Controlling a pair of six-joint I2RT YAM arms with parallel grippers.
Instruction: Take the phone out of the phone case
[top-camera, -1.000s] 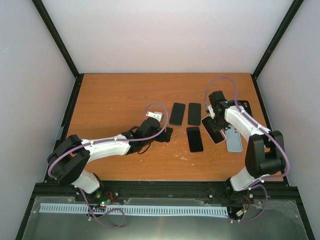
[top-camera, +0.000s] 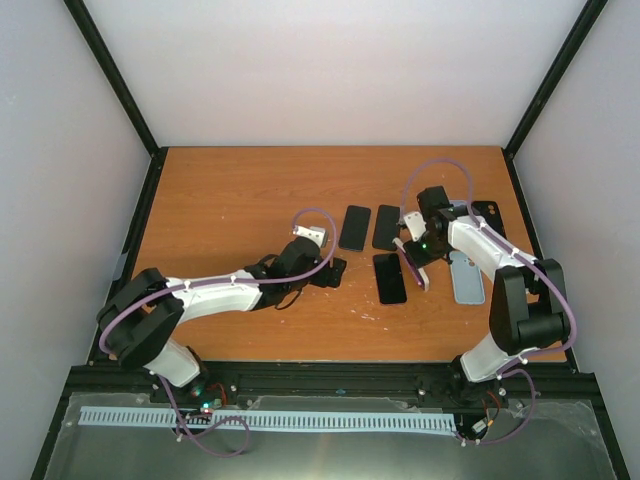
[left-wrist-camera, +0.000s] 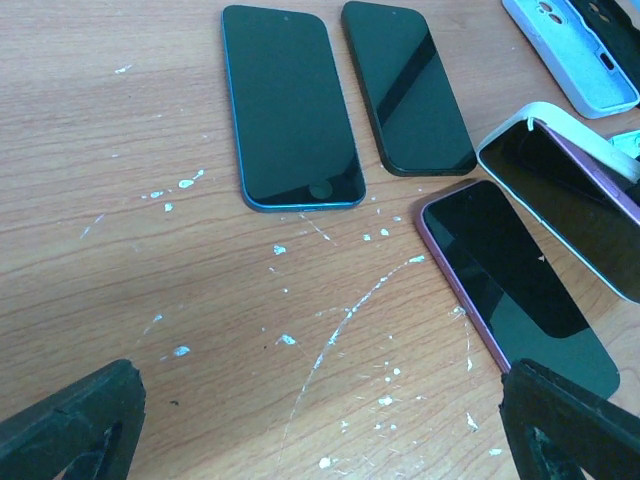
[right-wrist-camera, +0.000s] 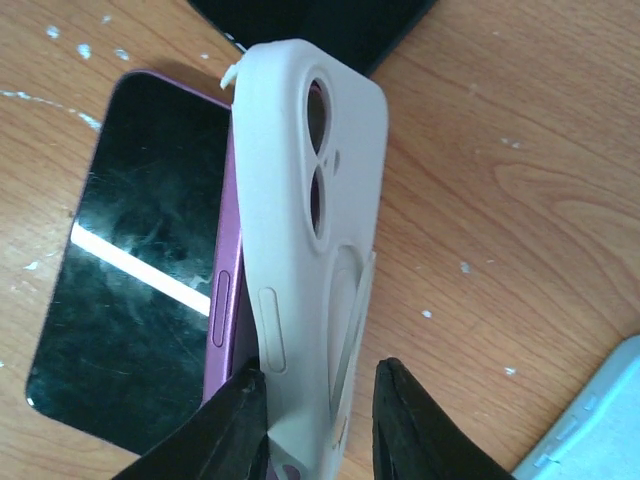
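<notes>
A white phone case (right-wrist-camera: 275, 190) stands tilted on its long edge, its back with camera holes facing right in the right wrist view. Along its left side shows the purple edge of a phone; in the left wrist view that phone's dark screen (left-wrist-camera: 565, 205) sits partly inside the case, with a gap along one side. My right gripper is open, its fingers on either side of the case's lower part; contact is hard to tell. My left gripper is open and empty above bare table, left of the phones.
A bare purple-edged phone (left-wrist-camera: 520, 280) lies right beside the tilted case. Two more dark phones (top-camera: 355, 228) (top-camera: 386, 228) lie behind it. A light-blue case (top-camera: 467, 279) and a dark case (top-camera: 490, 215) lie to the right. The table's left half is clear.
The white case with its phone has gone from lying nearly flat, screen up, to tilted on edge. My right gripper has moved slightly left with it. The left arm has stayed still.
</notes>
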